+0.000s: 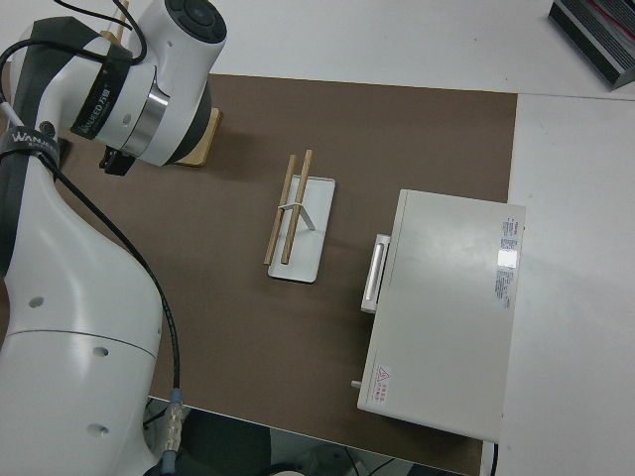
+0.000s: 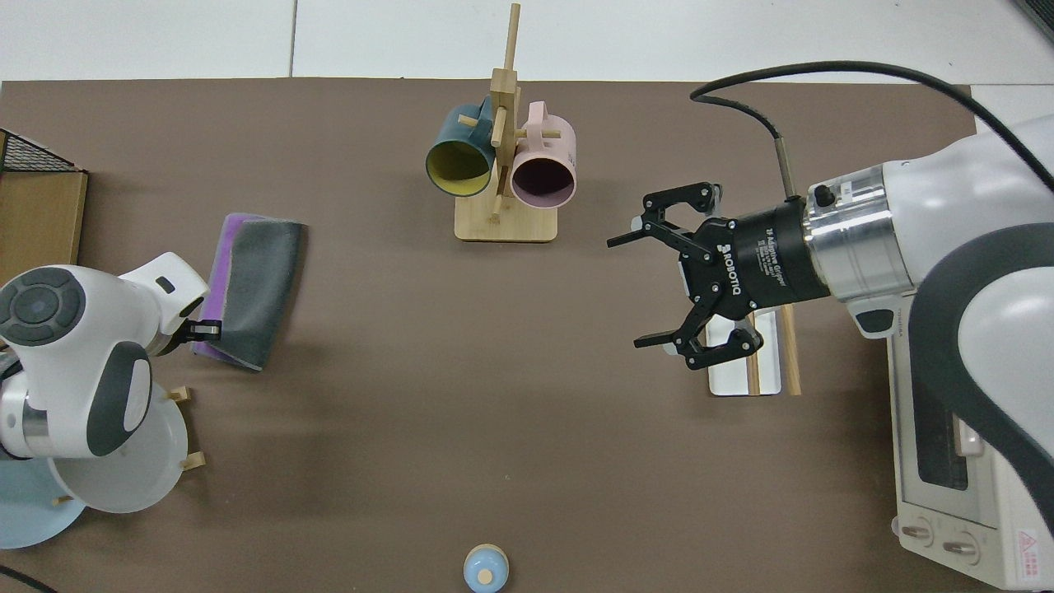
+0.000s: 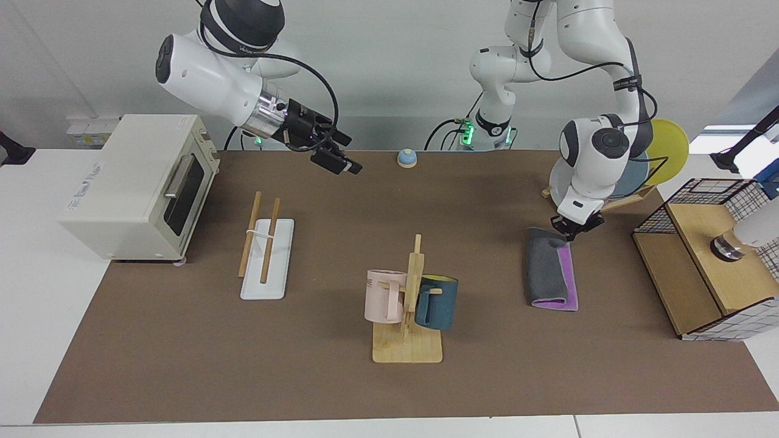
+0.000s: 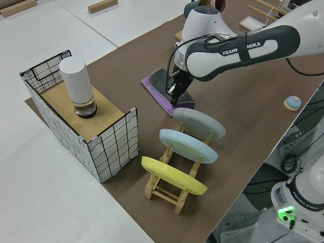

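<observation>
My right gripper [image 2: 624, 291] hangs over the right part of the mat, fingers spread wide with nothing between, above a white rack with wooden rods [image 3: 267, 285]. My left gripper [image 2: 206, 331] is low at the grey-and-purple folded cloth [image 2: 262, 287]; its fingertips are hard to make out. A wooden mug tree [image 2: 506, 227] holds a teal mug [image 2: 456, 158] and a pink mug [image 2: 543, 168] at the back. A small blue round object [image 2: 486, 571] lies near the front edge.
A white oven [image 3: 124, 190] stands on the right side. On the left are a plate rack with coloured plates [image 4: 172, 173] and a wire-sided wooden shelf [image 4: 106, 109] with a white cylinder. The middle of the mat is clear.
</observation>
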